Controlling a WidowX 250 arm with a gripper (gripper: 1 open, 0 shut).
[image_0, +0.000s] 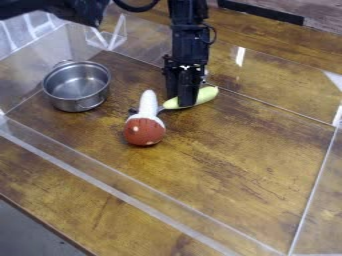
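Note:
My black gripper (185, 92) is down over a pale yellow-green elongated object (201, 97), shut on it near its middle. Just left and below lies a toy mushroom (146, 126) with a red cap and white stem, on its side, with something thin and dark beside it that I cannot make out.
A steel pot (76, 86) stands at the left. The wooden table (214, 190) is clear in front and to the right, inside transparent strips or edges along its borders.

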